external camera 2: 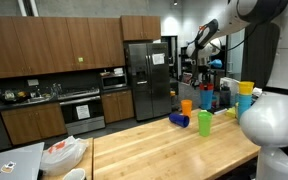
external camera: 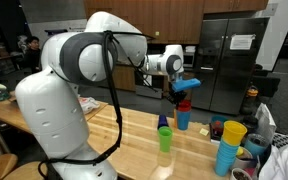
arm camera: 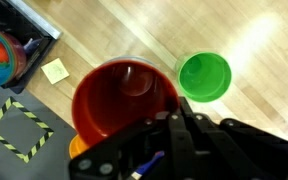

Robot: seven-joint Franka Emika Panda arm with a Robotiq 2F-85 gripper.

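Note:
Large in the wrist view is a red cup (arm camera: 119, 105), seen from above into its empty inside. My gripper is shut at its right rim, with the thin wall appearing pinched between the fingertips. In exterior view 1 the red cup (external camera: 183, 104) shows as a band directly over a blue cup (external camera: 182, 119), just below my gripper (external camera: 175, 96). Whether the red cup sits inside the blue one is hard to tell. A green cup (arm camera: 204, 76) stands upright beside it on the table, and an orange cup (external camera 2: 187, 106) is partly hidden in the wrist view.
A dark blue cup (external camera 2: 179, 119) lies on its side on the table. Stacked yellow and blue cups (external camera: 230, 145) stand at the right, near a cluttered tray area. The wooden table (external camera 2: 149, 150) is clear toward the left in exterior view 2.

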